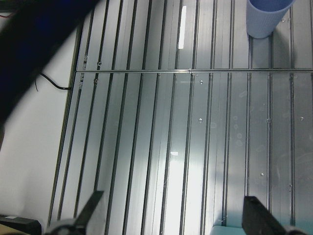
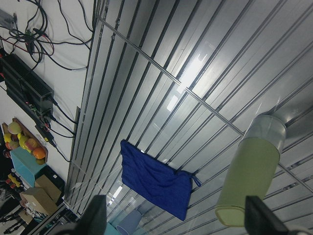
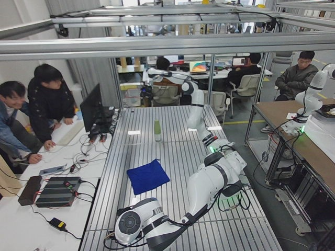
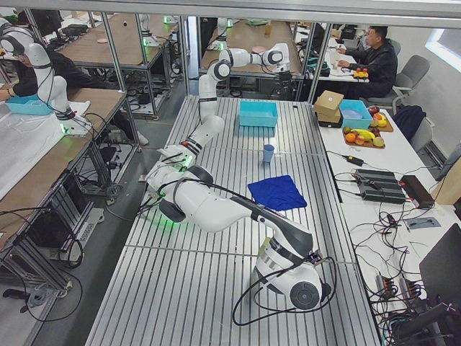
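Note:
A green bottle (image 3: 157,130) with a clear lower part stands on the slatted metal table; in the right wrist view it (image 2: 249,176) is below my right gripper, whose fingers are wide apart. A blue cloth (image 4: 277,193) lies flat on the table. A blue cup (image 4: 268,153) stands beyond it, also at the top of the left wrist view (image 1: 264,17). My left gripper stands open over bare table, with part of a teal bin (image 1: 227,230) at the bottom edge.
The teal bin (image 4: 257,115) sits at the table's far end. A side desk holds fruit boards (image 4: 364,140), cardboard boxes (image 4: 328,108), black power units (image 3: 57,191) and cables. People sit and stand around. Much of the table between the objects is clear.

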